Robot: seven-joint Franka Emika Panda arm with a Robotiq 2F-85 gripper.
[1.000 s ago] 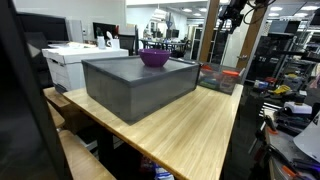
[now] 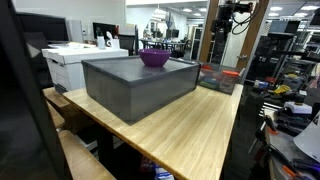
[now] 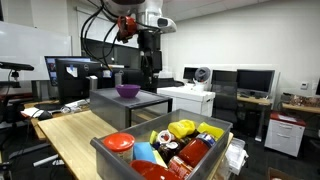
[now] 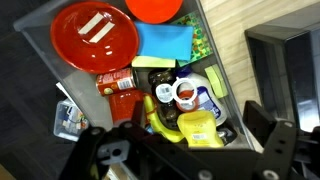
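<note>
My gripper is open above a grey bin (image 4: 225, 75) of mixed items, with its dark fingers well apart and nothing between them. In the wrist view the bin holds a red plate (image 4: 75, 45), an orange-red bowl (image 4: 155, 8), a blue packet (image 4: 165, 42), a red can (image 4: 117, 82), a white ring-shaped item (image 4: 186, 92) and a yellow item (image 4: 200, 128). In exterior view 2 the arm (image 3: 130, 30) hangs high over the far side of the bin. A purple bowl (image 2: 154, 58) rests on the grey box-like stand (image 2: 130, 90).
Bare wooden table (image 2: 170, 140) stretches in front of the stand. A clear container (image 4: 70, 120) lies outside the bin beside its wall. White cabinets (image 3: 190, 100) and monitors stand farther back.
In exterior view 1 the arm at the top right has shifted and turned slightly. The bowl, stand and bin look unmoved.
</note>
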